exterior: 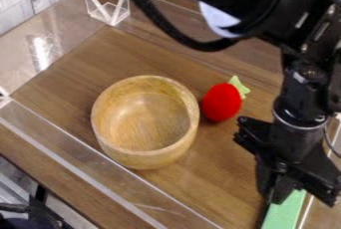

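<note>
My black gripper (290, 178) is at the lower right of the camera view, fingers pointing down over a green strip-like object (281, 215) at the bottom edge. Whether the fingers are open or shut, or touch the green object, cannot be made out. A wooden bowl (144, 123) stands left of centre. A red object (221, 104) with a pale green top, like a strawberry, lies to the right of the bowl.
The wooden tabletop (100, 64) is clear at the upper left. A clear acrylic piece (107, 9) stands at the back left. Transparent edging runs along the table's left and front sides.
</note>
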